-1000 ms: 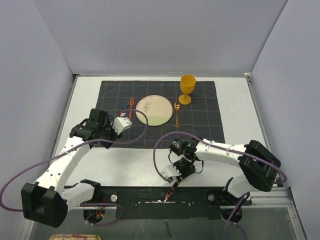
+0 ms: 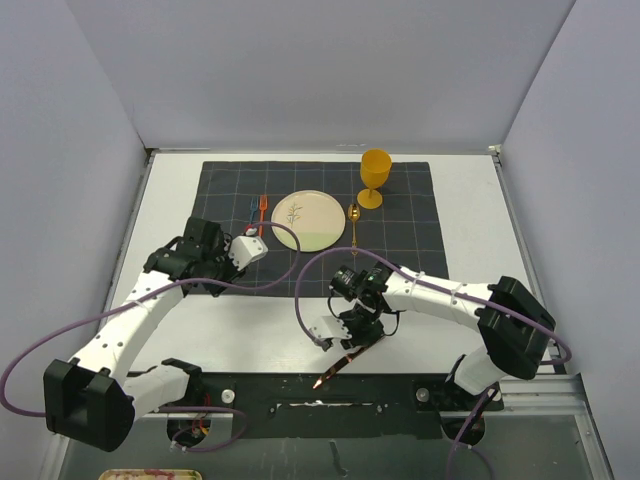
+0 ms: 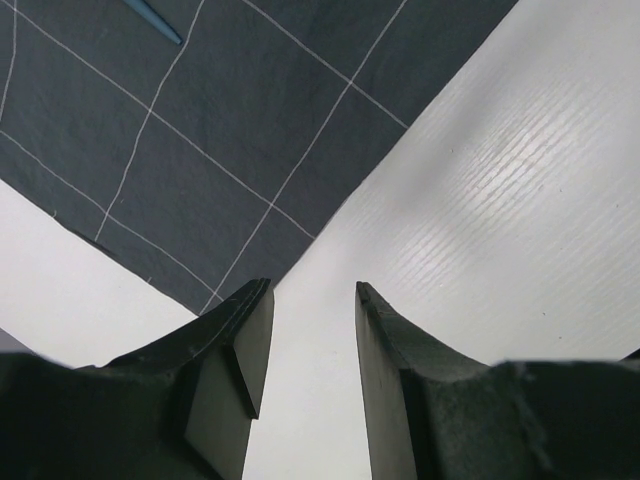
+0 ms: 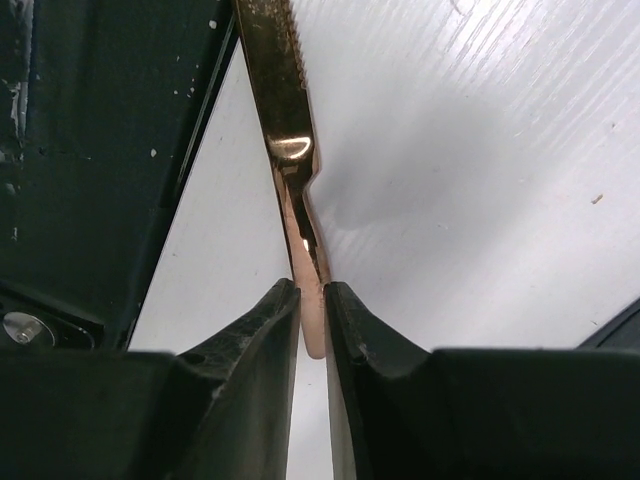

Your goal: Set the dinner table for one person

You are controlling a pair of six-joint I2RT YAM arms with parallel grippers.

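Note:
A copper-coloured knife (image 2: 338, 371) lies diagonally near the table's front edge, its blade end over the dark strip. In the right wrist view the knife's handle (image 4: 312, 325) shows between the close-set fingers of my right gripper; whether they grip it or merely flank it cannot be made out. My left gripper is open and empty above the placemat's near-left corner. On the dark placemat (image 2: 400, 235) are a cream plate (image 2: 308, 222), blue and red-orange forks (image 2: 263, 204) left of it, a gold spoon (image 2: 354, 222) right of it, and a yellow goblet (image 2: 375, 172).
White tabletop (image 2: 250, 335) is otherwise clear between the placemat and the front edge. More free room lies right of the placemat. Purple cables loop over both arms. A patterned tray (image 2: 150, 475) sits at the bottom left.
The right gripper has shifted slightly left and back from the front edge. The knife has moved likewise, and its angle has turned to slope more. The left arm has barely moved.

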